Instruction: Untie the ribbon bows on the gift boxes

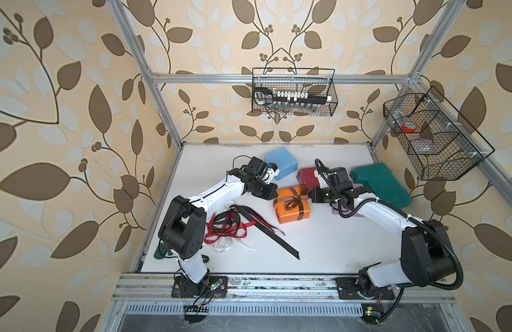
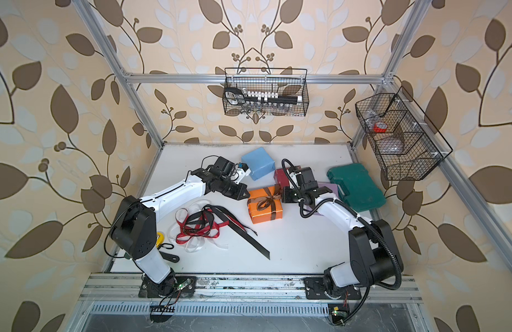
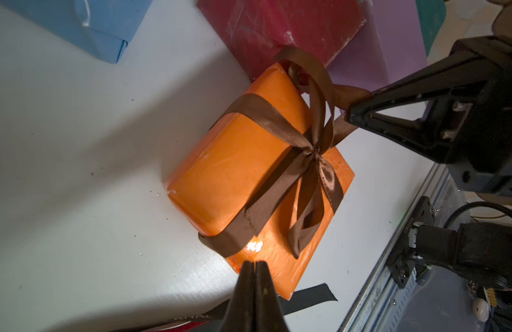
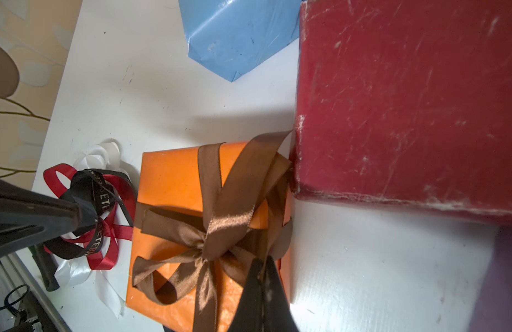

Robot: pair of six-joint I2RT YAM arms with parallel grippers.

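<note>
The orange gift box carries a brown ribbon bow, its knot still gathered on top. In the left wrist view my left gripper is shut with nothing between its fingers. A brown ribbon tail lies over the box's left side, outside those fingers, with a visible gap in the right wrist view. On the other side of the bow, my right gripper is shut on brown ribbon, which runs from the knot to its tips. A tall brown loop stands beside it.
A red box stands close behind the orange one, with a blue box farther back. Purple and green boxes lie at right. Loose red, black and white ribbons are heaped at front left. The front right table is clear.
</note>
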